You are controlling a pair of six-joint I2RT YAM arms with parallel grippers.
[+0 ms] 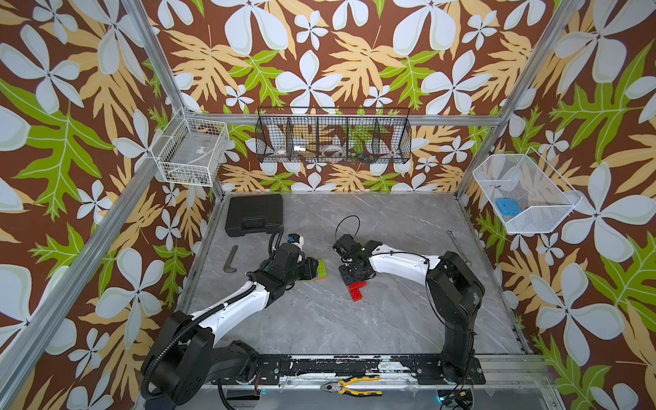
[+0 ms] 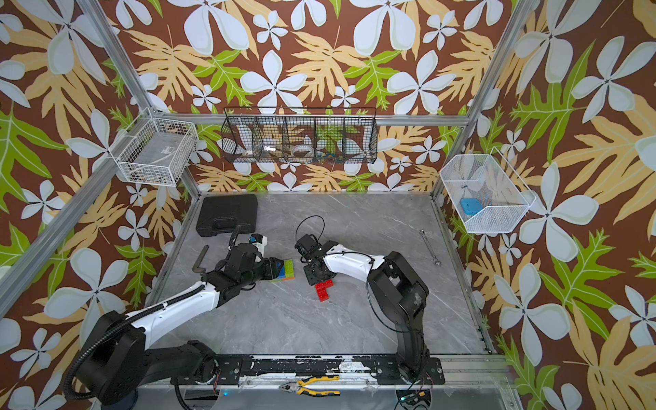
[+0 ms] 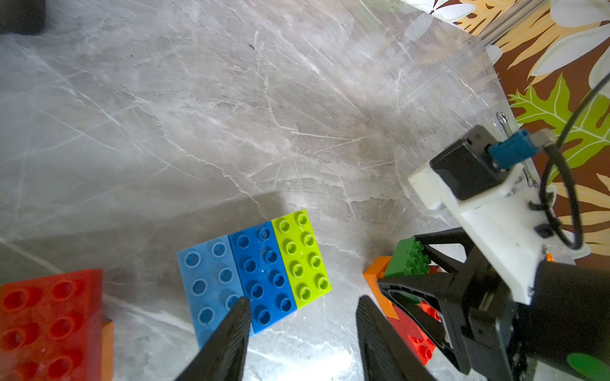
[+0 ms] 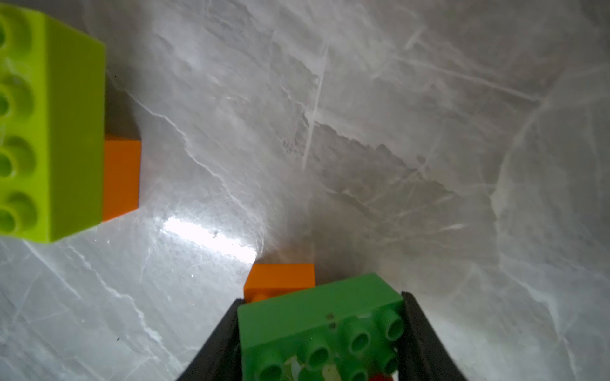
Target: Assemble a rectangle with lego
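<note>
In the left wrist view, light-blue (image 3: 213,285), dark-blue (image 3: 260,279) and lime (image 3: 298,254) bricks form a block, with orange under the lime in the right wrist view. My left gripper is over the block's near side, fingers apart; whether it grips anything is unclear. My right gripper is shut on a green brick (image 4: 317,295), held at an orange brick (image 4: 279,276) beside red bricks (image 1: 355,294). Another red brick (image 3: 50,317) sits on orange at the left of the left wrist view.
A black case (image 1: 253,213) lies at the back left, a hex key (image 1: 232,259) at the left and a wrench (image 2: 430,246) at the right. Wire baskets hang on the frame. The back and front table areas are mostly clear.
</note>
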